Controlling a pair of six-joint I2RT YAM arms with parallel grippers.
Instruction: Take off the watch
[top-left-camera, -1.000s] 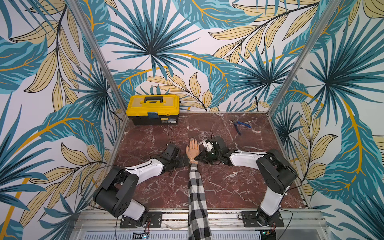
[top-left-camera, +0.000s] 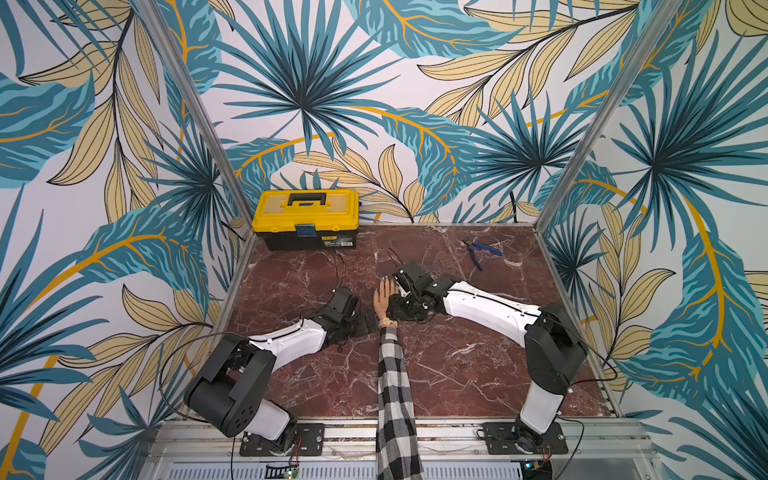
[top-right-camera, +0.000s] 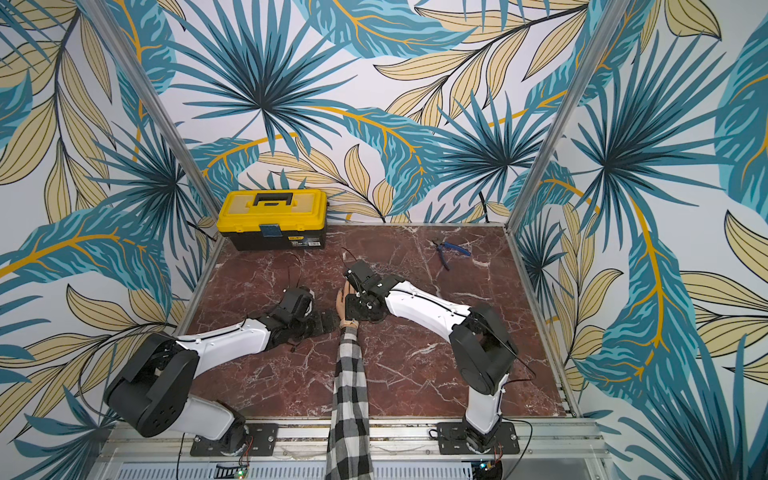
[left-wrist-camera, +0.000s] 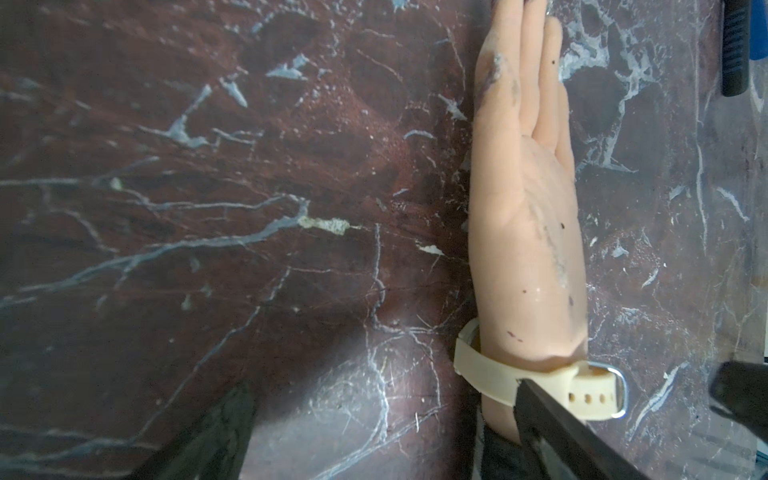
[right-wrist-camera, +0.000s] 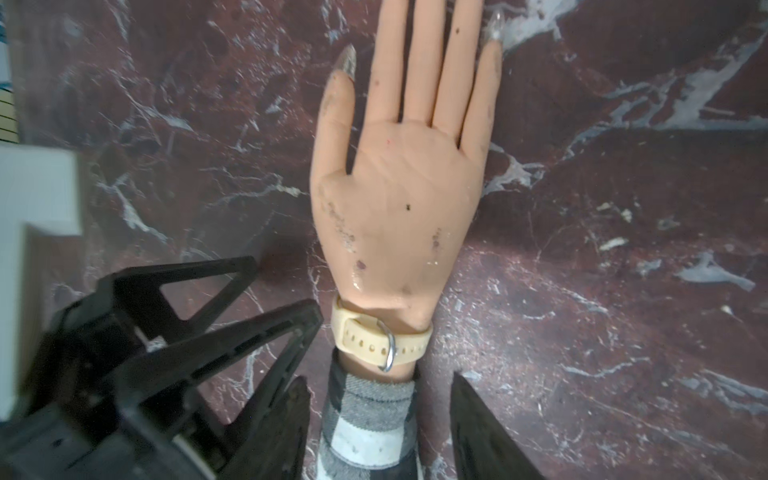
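Note:
A mannequin hand in a checked sleeve lies palm up at the table's middle. A cream watch with a silver buckle is round its wrist. My left gripper stands open just left of the wrist, beside the watch strap. My right gripper is open over the wrist, its fingers either side of the sleeve, just below the watch in the right wrist view. Neither holds anything.
A yellow toolbox stands at the back left, and blue pliers lie at the back right. The marble table is otherwise clear around the arms.
My right gripper has shifted and turned leftward, closer over the hand. The left arm has barely moved. The hand stays at the middle.

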